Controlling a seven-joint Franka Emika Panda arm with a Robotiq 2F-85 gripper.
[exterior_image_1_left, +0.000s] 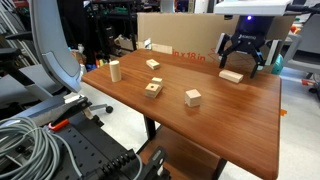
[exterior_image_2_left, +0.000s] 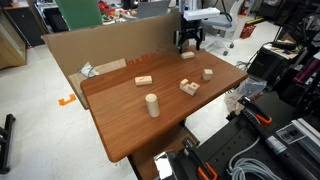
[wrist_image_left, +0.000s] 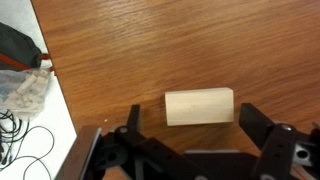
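A pale wooden block lies flat near the far right corner of the brown table, and the wrist view shows its top face. Just above it hangs my gripper, pointing down with its fingers spread wide. Seen from the wrist, one dark fingertip is on either side of the block, with gaps between. Nothing is held. In exterior view 2 the gripper partly covers the area over that block.
Other pale blocks stand on the table: a cube, a stacked-looking pair, a flat piece and an upright cylinder. A cardboard panel rises behind the far edge. The table's front right is clear.
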